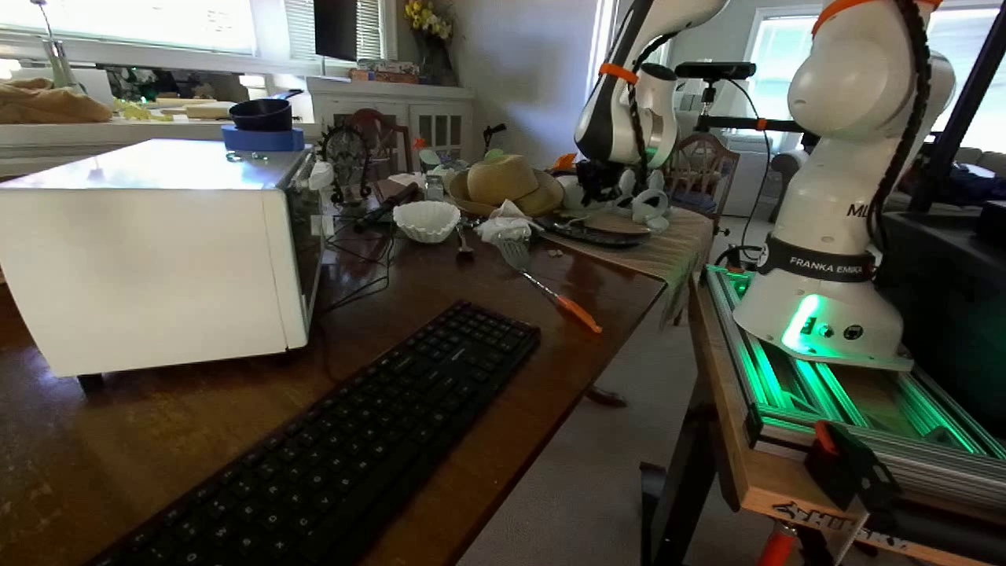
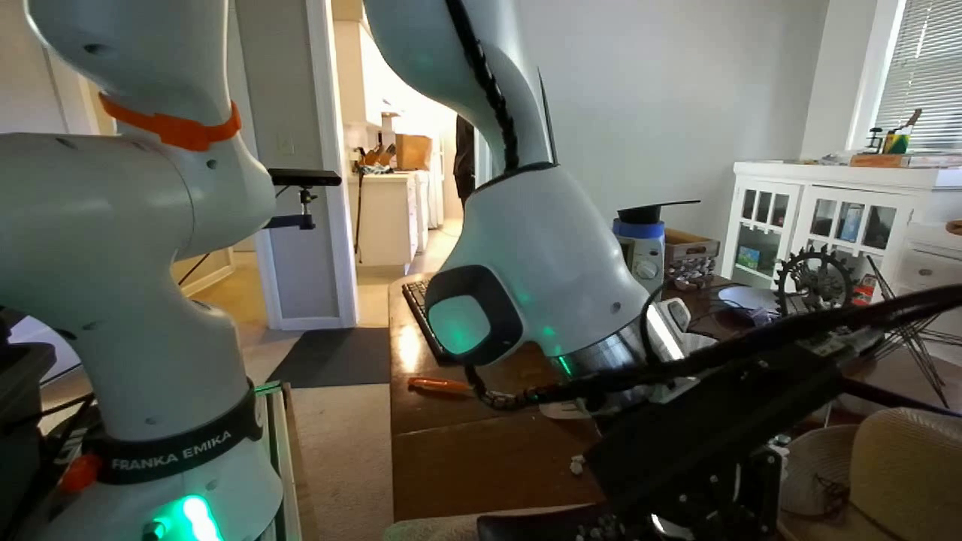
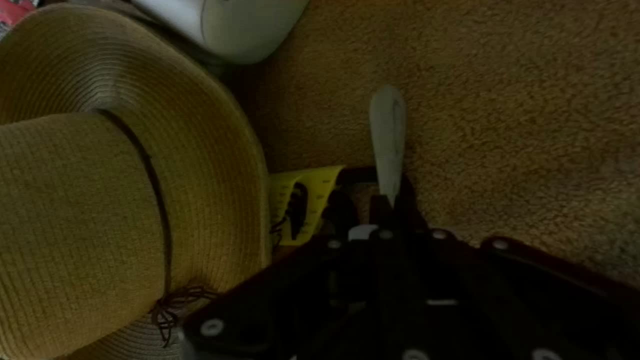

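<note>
In the wrist view my gripper is shut on a slim pale grey piece (image 3: 388,132), rounded at its far end and tapering toward the fingers; it looks like a utensil handle. Its lower part is hidden by the dark fingers. A straw hat (image 3: 204,174) with a dark cord fills the left side of that view. Beyond the desk in exterior view 1, the gripper (image 1: 605,181) appears small and dark, to the right of the hat (image 1: 504,179). Exterior view 2 shows the gripper's dark body, but not its fingertips clearly.
On the desk are a white box-shaped appliance (image 1: 160,273), a black keyboard (image 1: 349,434), a white scalloped bowl (image 1: 427,222) and an orange-handled fork (image 1: 556,297). A dark pan-like item (image 1: 594,232) lies near the hat. Bare brown cloth (image 3: 516,120) spans the wrist view's right.
</note>
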